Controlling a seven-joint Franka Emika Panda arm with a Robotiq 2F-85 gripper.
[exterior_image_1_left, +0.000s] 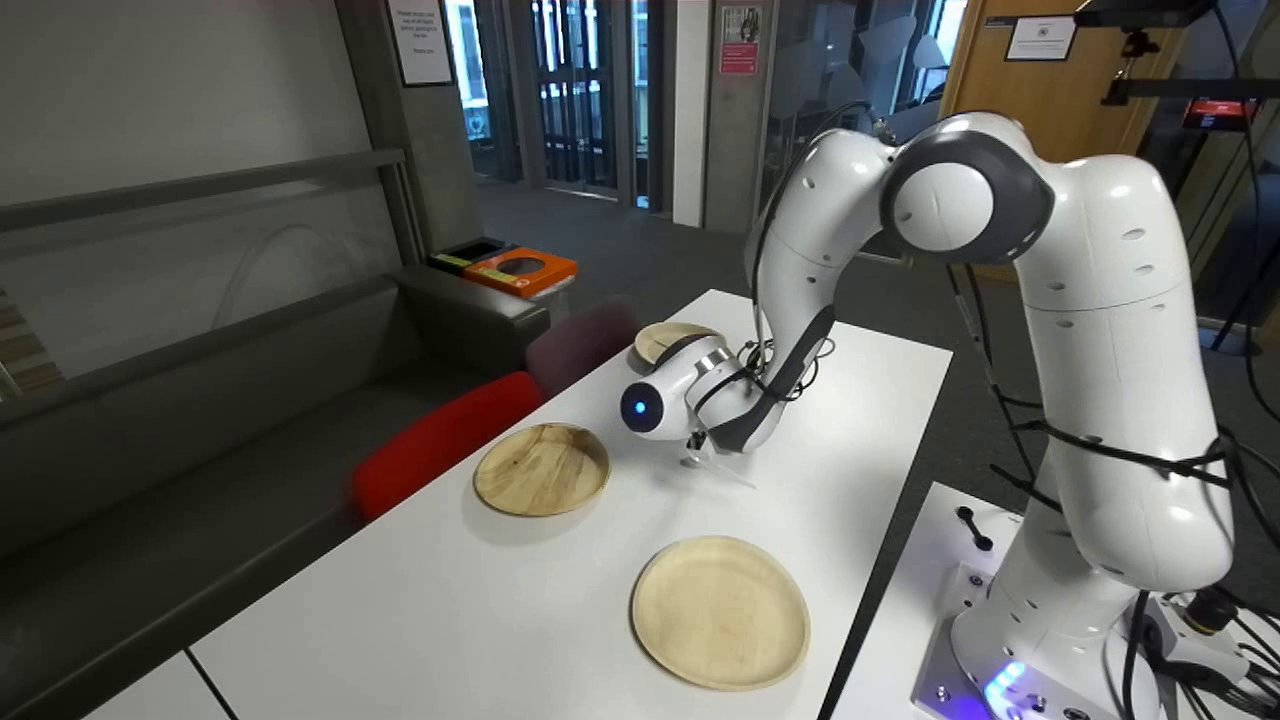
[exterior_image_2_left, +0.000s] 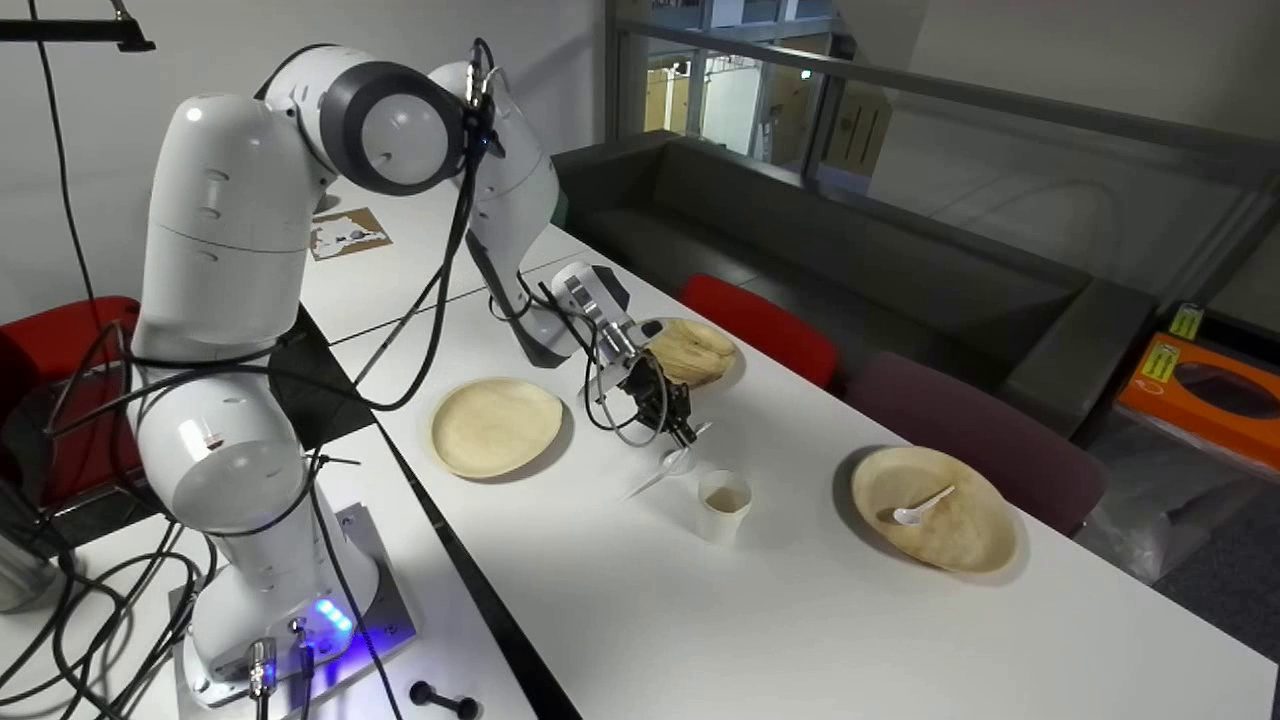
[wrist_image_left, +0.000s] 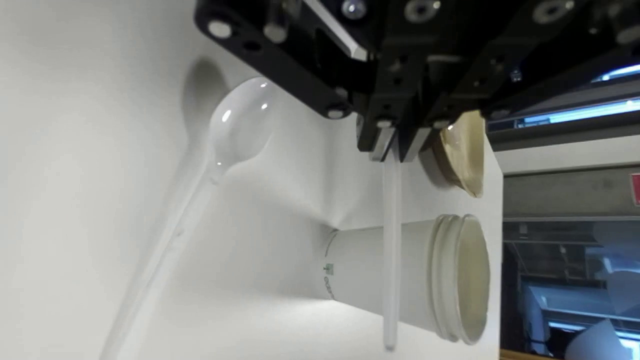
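My gripper is shut on a thin white plastic utensil (wrist_image_left: 391, 258); only its straight stick-like part shows, the other end being hidden by the fingers. It crosses in front of a white paper cup (wrist_image_left: 372, 258) in the wrist view; I cannot tell whether they touch. Below the gripper, a white plastic spoon (wrist_image_left: 180, 234) lies on the table, also in view as a spoon (exterior_image_2_left: 657, 475) beside the cup (exterior_image_2_left: 723, 510). Another white spoon (exterior_image_2_left: 924, 506) rests in a wooden bowl (exterior_image_2_left: 996, 542). The forearm covers the cup in exterior view 1.
A pale round plate (exterior_image_1_left: 720, 614) lies near the table's front. Towards the sofa side sits a wooden plate (exterior_image_1_left: 542, 469), with red and purple chairs behind the table edge. Bare tabletop (exterior_image_2_left: 672, 612) spreads in front of the cup.
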